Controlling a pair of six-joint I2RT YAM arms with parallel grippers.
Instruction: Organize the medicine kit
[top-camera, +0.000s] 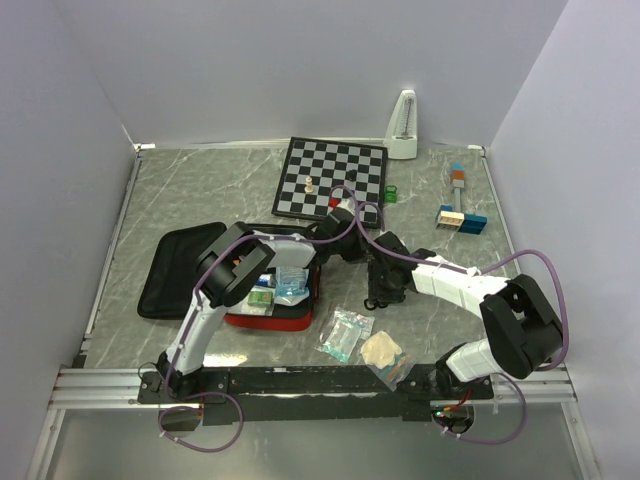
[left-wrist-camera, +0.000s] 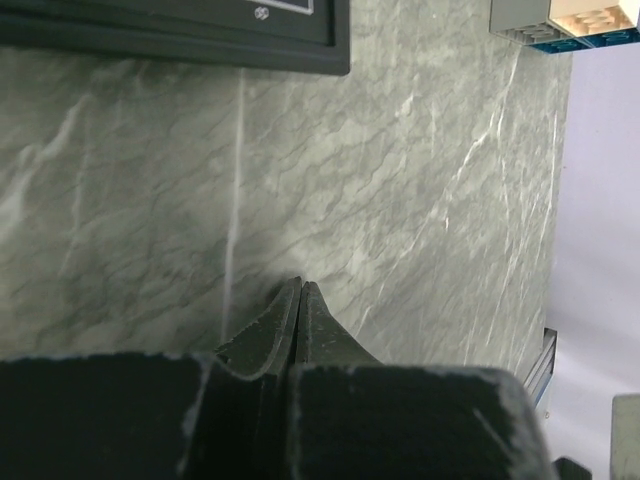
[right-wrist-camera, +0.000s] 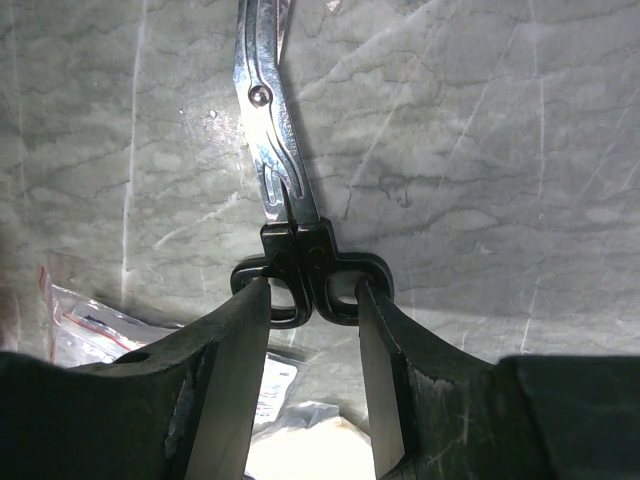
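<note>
Metal scissors with black handles (right-wrist-camera: 318, 262) lie on the table in the right wrist view, blades pointing away. My right gripper is part open just over the handle loops, one finger (right-wrist-camera: 238, 335) at the left loop and the other at the right; contact cannot be told. In the top view the scissors' handles (top-camera: 372, 304) peek out below that gripper. My left gripper is shut over bare table, nothing showing between its fingertips. The open red kit case (top-camera: 268, 323) holds several packets and is partly covered by my left arm.
A clear packet (top-camera: 345, 333) and a bag with beige contents (top-camera: 381, 350) lie at the front of the table. Behind the arms are a chessboard (top-camera: 330, 170), a white metronome (top-camera: 402, 128) and a blue block structure (top-camera: 472, 223). Free table lies at far left.
</note>
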